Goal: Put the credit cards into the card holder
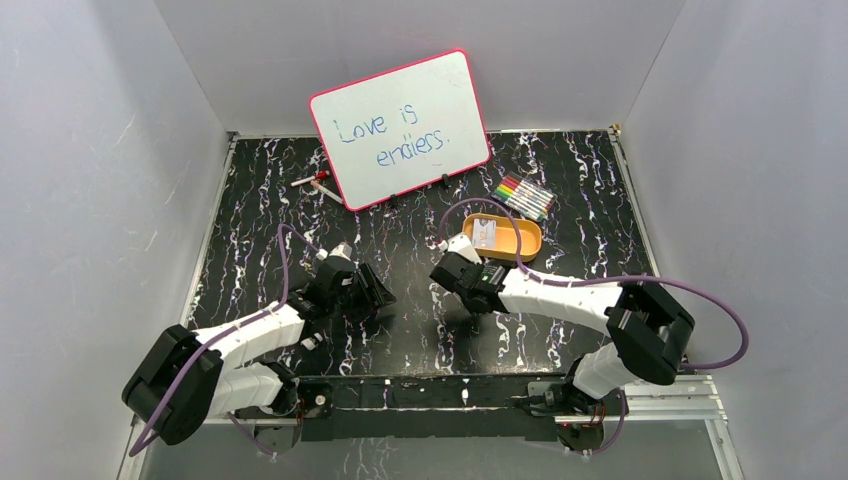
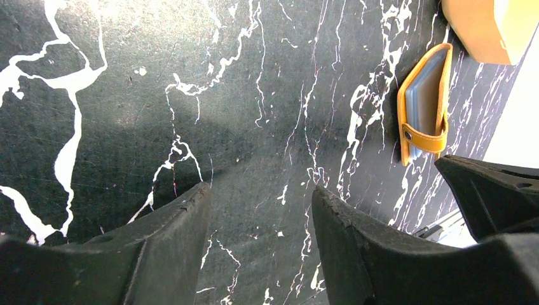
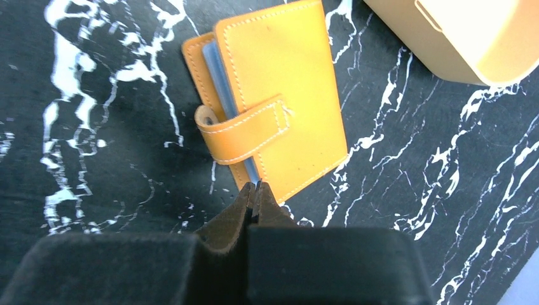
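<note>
The orange card holder lies on the black marbled table, its strap lying across the open side. In the right wrist view its near corner is just beyond my right gripper, which is shut with its fingertips together and nothing between them. The left wrist view also shows the card holder, with the right gripper close beside it. My left gripper stands open over bare table, nothing between its fingers. From above, pale cards lie in the orange tray; the holder is hidden under the right arm.
The orange tray stands beyond the right gripper. A pack of coloured markers is behind it. A whiteboard leans at the back, with loose markers at its left. Between the arms the table is clear.
</note>
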